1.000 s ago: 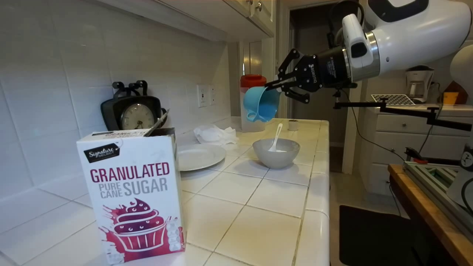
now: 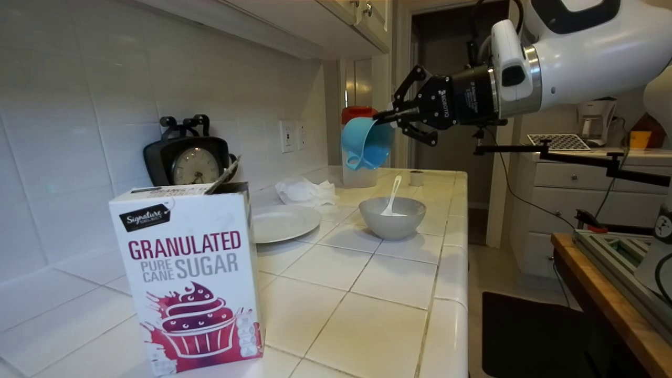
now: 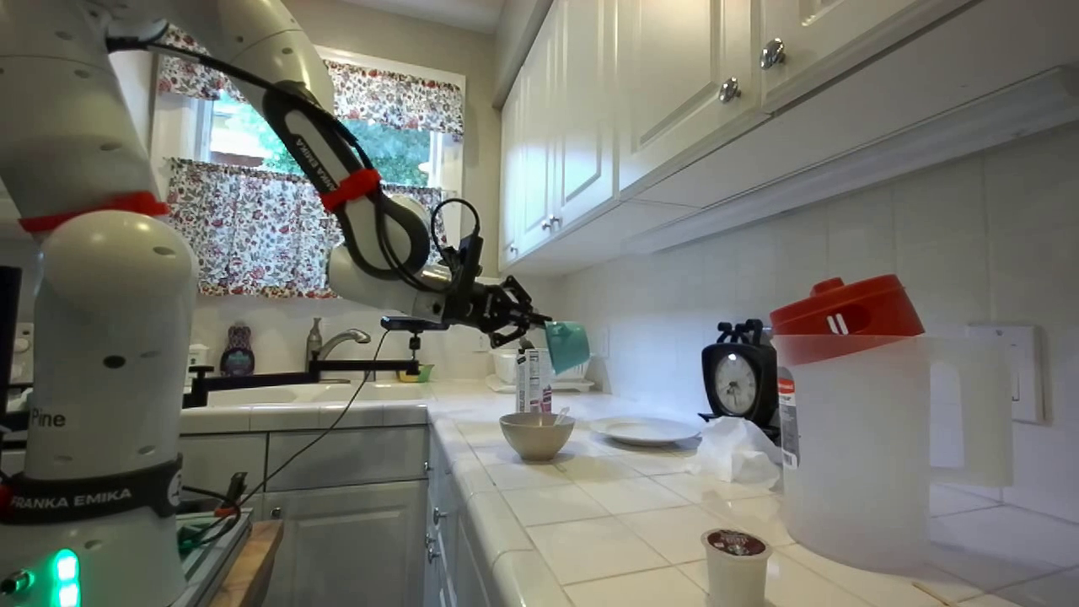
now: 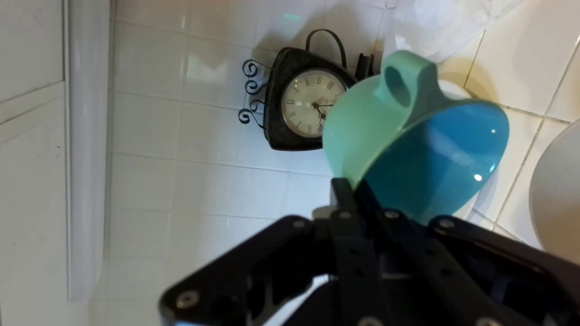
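My gripper (image 2: 382, 118) is shut on the rim of a blue-green cup (image 2: 358, 139), high above the counter. The cup hangs tilted, its handle pointing down and away from the gripper. In the wrist view the inside of the cup (image 4: 435, 157) looks smooth and blue, with no contents visible in the part that shows. Below it, to the right in exterior view 1, a grey bowl (image 2: 391, 226) stands on the tiles with a white spoon (image 2: 394, 194) leaning in it. In exterior view 2 the cup (image 3: 567, 346) is up and to the right of the bowl (image 3: 536, 437).
A sugar box (image 2: 189, 277) stands in the foreground. Along the wall are a white plate (image 2: 286, 223), crumpled white paper (image 2: 306, 191), a black clock (image 3: 739, 380) and a red-lidded pitcher (image 3: 855, 445). A small pod cup (image 3: 736, 568) sits near the counter's edge.
The gripper and cup have risen slightly and moved a little left in exterior view 1. Bowl, spoon and the other counter items stay where they were.
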